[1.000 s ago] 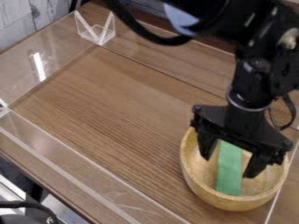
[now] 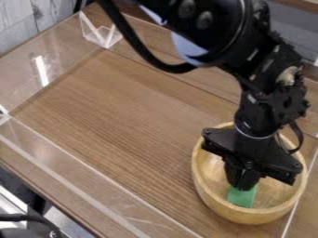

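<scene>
A round light wooden bowl [image 2: 258, 209] sits at the lower right of the table. My black gripper [image 2: 251, 164] is down inside it, its fingers closed on a green object [image 2: 243, 195], whose lower part shows below them; the rest is hidden by the gripper.
The wooden table [image 2: 106, 121] is mostly clear to the left and middle. A clear plastic holder [image 2: 102, 30] stands at the back left. Dark cables lie at the lower left edge.
My gripper has come down over the green object and its fingers have drawn together from a wider spread, covering more of it.
</scene>
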